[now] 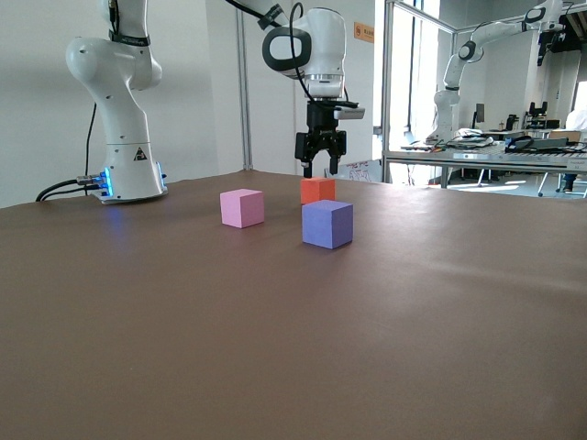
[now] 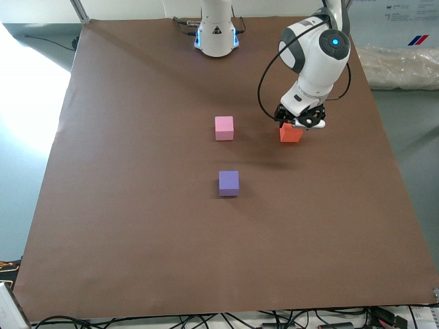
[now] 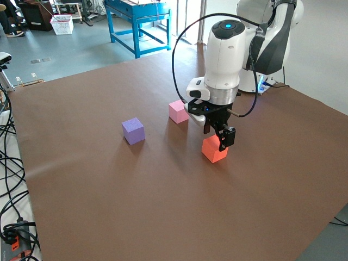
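Note:
An orange cube point(image 2: 291, 133) point(image 1: 317, 191) point(image 3: 214, 150) sits on the brown table, with my black gripper point(image 2: 295, 122) point(image 1: 320, 165) point(image 3: 216, 141) hanging pointed down just over it, partly hiding it in the left view. In the top view the two fingers stand apart above and behind the cube, nothing visible between them. A pink cube point(image 2: 223, 128) point(image 1: 242, 208) point(image 3: 178, 111) and a purple cube point(image 2: 228, 183) point(image 1: 326, 225) point(image 3: 133, 130) stand apart from it, toward the table's middle.
The table point(image 2: 206, 253) is otherwise bare, with wide free room in front. A white robot base point(image 2: 216, 34) with cables stands at the back edge. Cables point(image 3: 11, 206) run outside the table's edge.

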